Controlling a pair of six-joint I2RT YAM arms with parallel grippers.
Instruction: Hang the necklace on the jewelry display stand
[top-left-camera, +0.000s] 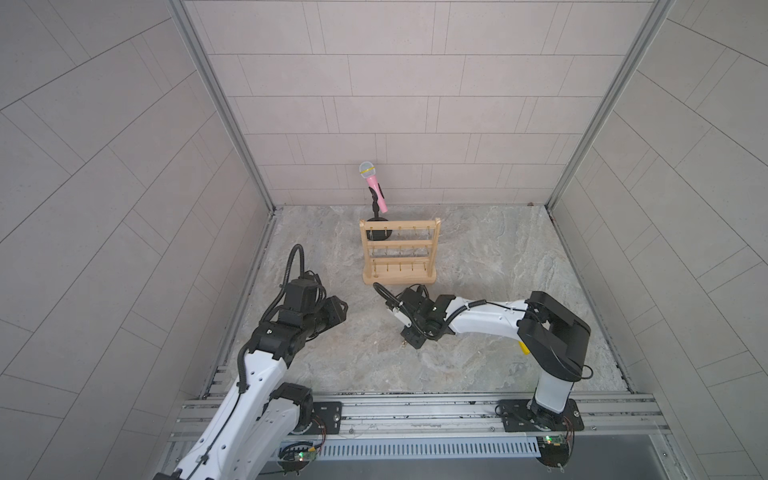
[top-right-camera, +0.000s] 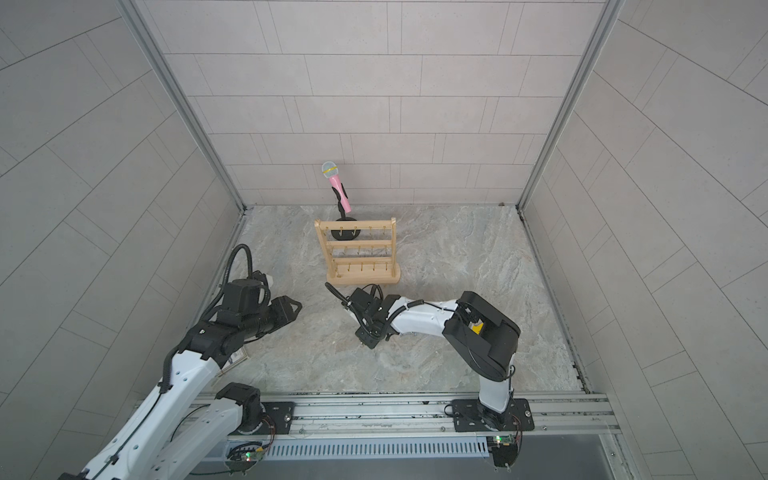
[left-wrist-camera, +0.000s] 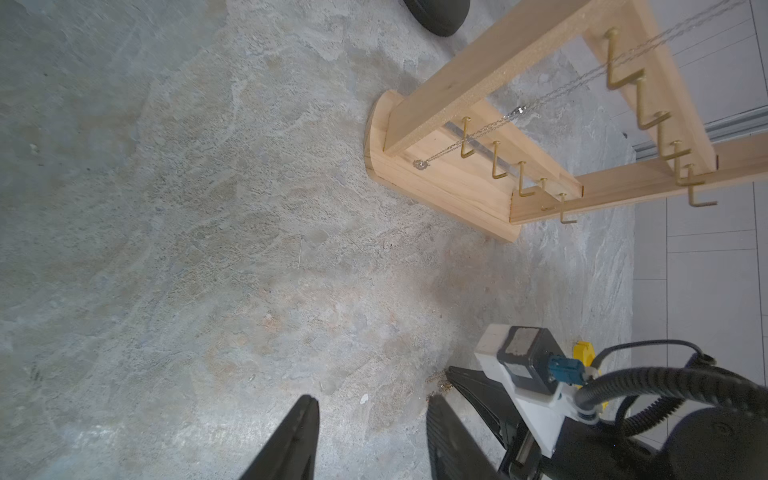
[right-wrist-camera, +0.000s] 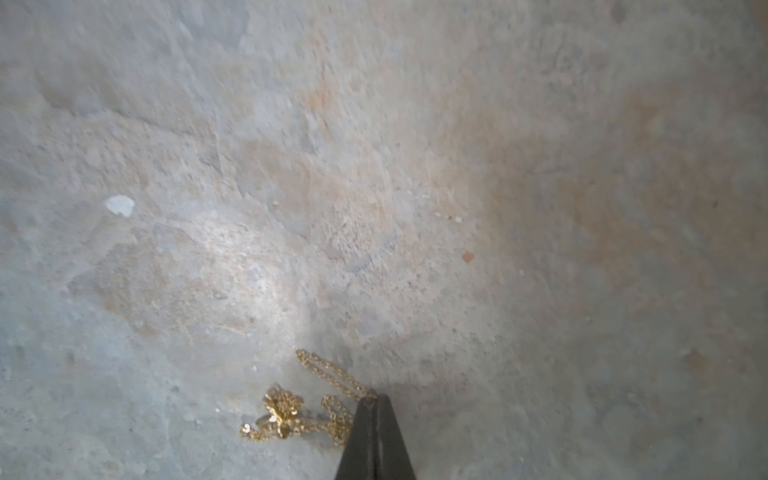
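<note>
The gold necklace (right-wrist-camera: 281, 412) lies bunched on the stone floor in the right wrist view. My right gripper is shut right at its edge; strands run up to and behind the fingertips, and I cannot tell whether any chain is pinched between them. In the left wrist view, the necklace (left-wrist-camera: 441, 388) shows small beside the right gripper's tip. The wooden display stand (top-left-camera: 397, 272) stands upright beyond that arm, with rows of brass hooks (left-wrist-camera: 522, 180). My left gripper is open and empty above the floor, left of the right gripper.
A silver chain (left-wrist-camera: 552, 94) hangs on the stand, its end near the base. Behind the stand stands a pink microphone (top-left-camera: 377, 192) on a black holder. Something yellow (top-right-camera: 477, 326) is partly hidden by the right arm. Open floor lies left of the stand.
</note>
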